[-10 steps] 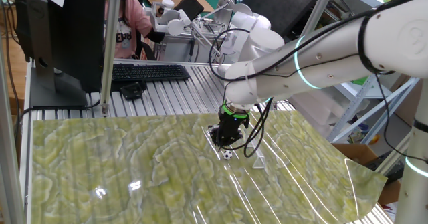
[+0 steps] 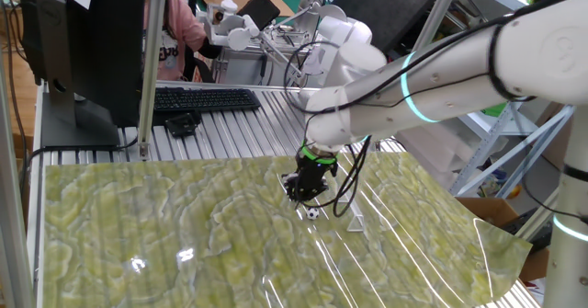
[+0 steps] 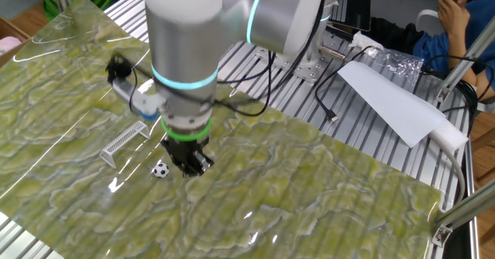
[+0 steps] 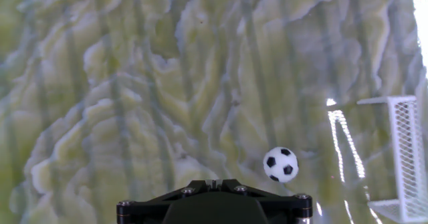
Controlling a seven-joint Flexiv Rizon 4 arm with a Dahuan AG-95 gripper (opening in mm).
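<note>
A small black-and-white football rests on the green marbled sheet, just ahead and to the right of my gripper in the wrist view. The black fingers meet at the bottom of that view, shut, with nothing showing between them. Beside the ball stands a white goal with a mesh back, cut off by the right edge. In exterior view 2 the ball lies between the goal and my gripper, apart from both. Exterior view 1 shows the gripper low over the sheet, close to the ball.
Most of the sheet is bare. A keyboard and a monitor stand behind it on the slatted table. Cables hang from the wrist near the goal. White paper lies off the sheet.
My gripper has shifted slightly left in exterior view 1 since about a second ago. Ball and goal have stayed in place.
</note>
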